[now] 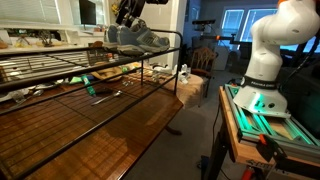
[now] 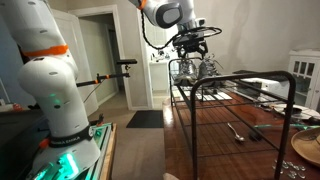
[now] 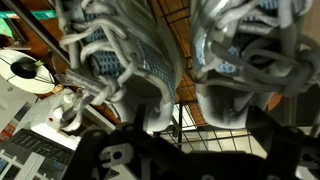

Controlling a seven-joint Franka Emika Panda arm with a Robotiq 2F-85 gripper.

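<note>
Two grey lace-up shoes rest side by side on the top of a black wire rack. In the wrist view the left shoe (image 3: 120, 60) and the right shoe (image 3: 250, 55) fill most of the picture, laces and blue mesh facing the camera. My gripper is open, its dark fingers spread along the bottom edge, with the shoes seen beyond them. From the side, the gripper (image 1: 126, 14) hangs just above the shoes (image 1: 138, 38); whether it touches them is hard to tell. The second exterior view also has the gripper (image 2: 195, 42) over the shoes (image 2: 205, 70).
The black rack (image 2: 235, 98) stands on a brown wooden surface (image 1: 105, 140). A spoon (image 2: 235, 131) and several small items lie beneath and behind it. The arm's white base (image 1: 262, 98) sits on a separate table across a gap of open floor.
</note>
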